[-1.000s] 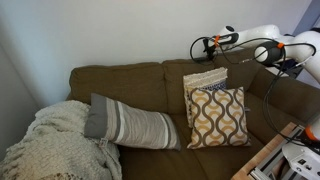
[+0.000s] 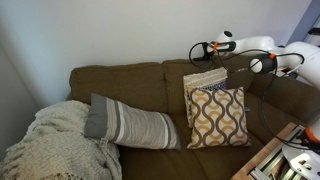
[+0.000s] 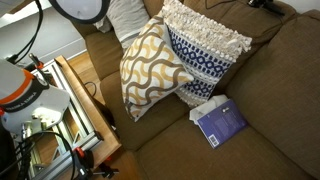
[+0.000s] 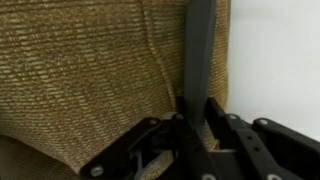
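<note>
In exterior view 1 my gripper (image 2: 207, 49) is at the top of the brown sofa's backrest (image 2: 120, 83), close to the wall. The wrist view shows my gripper shut on a slim, dark grey object (image 4: 200, 50), which extends away from the fingers above the brown woven fabric (image 4: 90, 70). What this object is, and whether it touches the fabric, I cannot tell. A blue-purple book (image 3: 220, 122) lies on the seat in exterior view 2.
A patterned cushion (image 2: 218, 117) leans against a fringed cushion (image 2: 205, 78) below the arm. Farther left are a striped pillow (image 2: 143, 126) and a cream knit blanket (image 2: 62, 145). The white wall (image 2: 130, 30) rises right behind the backrest.
Over the last second the arm's elbow has shifted slightly down and to the left in exterior view 1. The gripper stays near the backrest's top; the cushions have not moved.
</note>
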